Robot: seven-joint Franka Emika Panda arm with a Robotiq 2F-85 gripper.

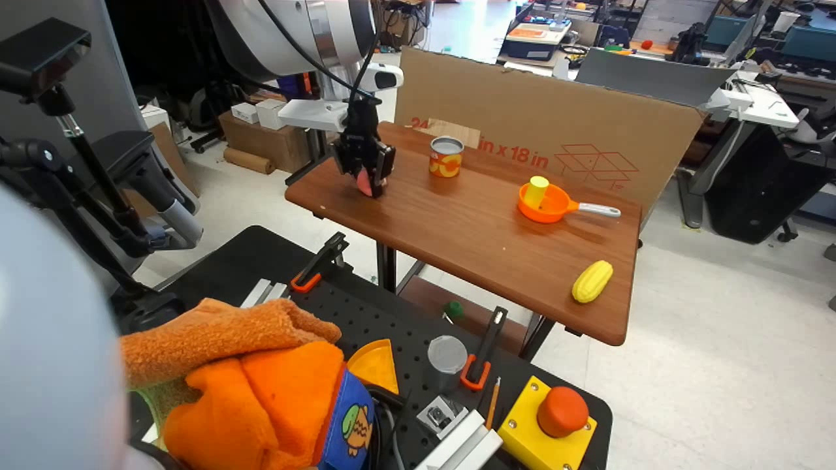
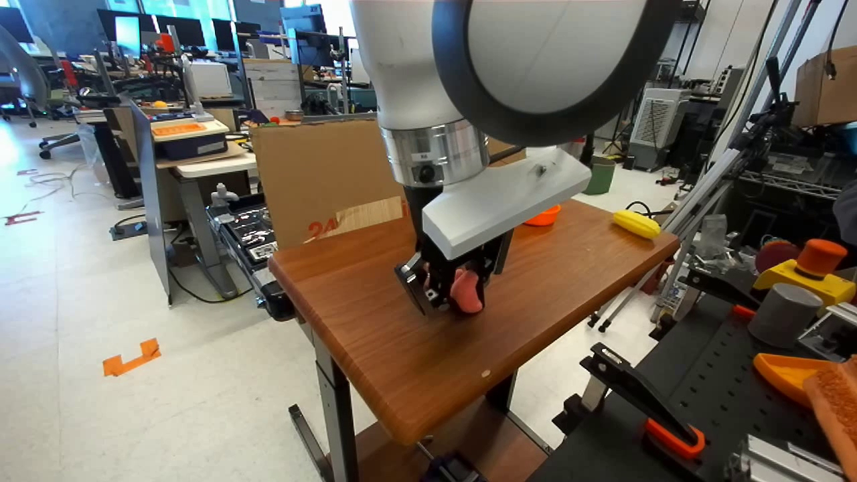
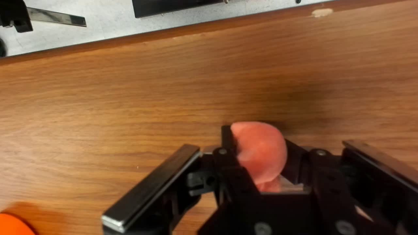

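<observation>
A rounded pink toy point(image 3: 261, 150) stands on the brown table, between the two fingers of my gripper in the wrist view. The dark fingers point(image 3: 296, 162) come close against it on both sides; whether they grip it firmly does not show. In exterior view 1 the gripper point(image 1: 366, 173) is low over the table's left end, hiding most of the pink toy point(image 1: 364, 183). From the other side, the toy point(image 2: 466, 292) shows at the gripper point(image 2: 454, 285), near the tabletop.
A can point(image 1: 446, 156) stands behind and right of the gripper. Farther right are an orange pan point(image 1: 554, 205) with a yellow cup point(image 1: 536, 192) in it and a yellow corn-like toy point(image 1: 592, 282). A cardboard wall point(image 1: 517, 117) lines the back; the middle of the table is clear.
</observation>
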